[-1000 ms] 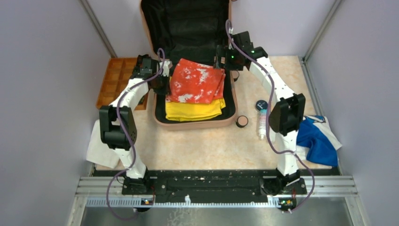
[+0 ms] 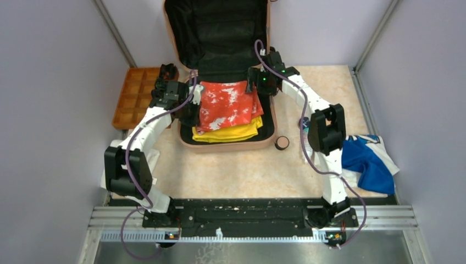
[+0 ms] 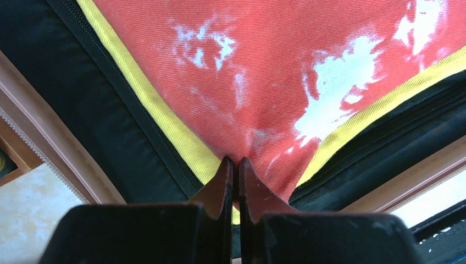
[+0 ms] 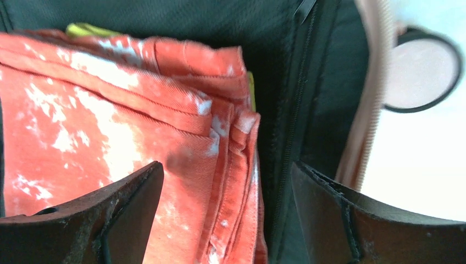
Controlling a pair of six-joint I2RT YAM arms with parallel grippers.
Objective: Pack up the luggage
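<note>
A red tie-dye cloth (image 2: 225,104) lies folded on a yellow cloth (image 2: 228,133) inside the open suitcase (image 2: 231,147). My left gripper is shut on the red cloth's near left corner, close to the suitcase's front left. My right gripper is open above the red cloth's layered right edge, with folds of the cloth lying below and between its fingers, near the back right of the suitcase.
An orange compartment tray (image 2: 132,93) stands at left, beside a white cloth (image 2: 112,165). At right lie a round container (image 2: 282,142), a white tube (image 2: 306,151) and blue-white clothing (image 2: 368,162). The front middle of the table is clear.
My left gripper has moved toward the front with the red cloth's corner, drawing it over more of the yellow cloth. My right gripper has moved lower and leftward over the red cloth.
</note>
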